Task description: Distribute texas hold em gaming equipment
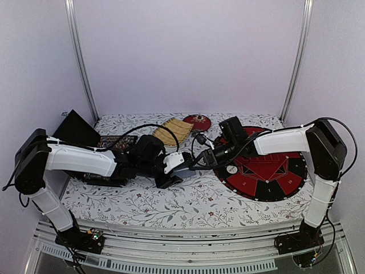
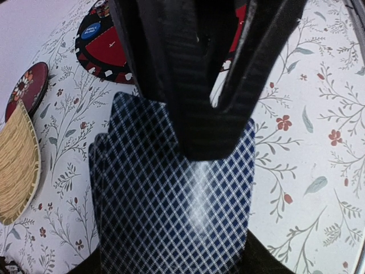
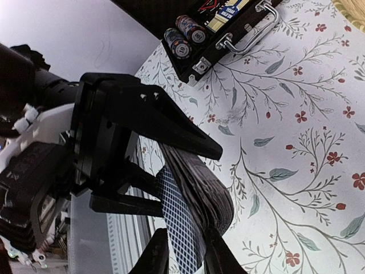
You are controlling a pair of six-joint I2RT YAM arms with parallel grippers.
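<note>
A deck of cards (image 2: pixel 171 211) with a blue-and-white crosshatch back hangs above the table. My left gripper is shut on it, one finger on either side. The deck's dark layered edge and patterned face show in the right wrist view. My right gripper is at the deck's free end. Its two fingers stand apart, with a deck corner between them from this angle; whether they touch the cards cannot be told. In the left wrist view, one of those fingers covers the upper face of the deck.
An open chip case (image 1: pixel 105 181) stands at the left. At the back are a woven fan-shaped mat (image 1: pixel 173 132) and a small red disc (image 1: pixel 197 121). A large red round board (image 1: pixel 268 181) fills the right side. The front of the flowered cloth is clear.
</note>
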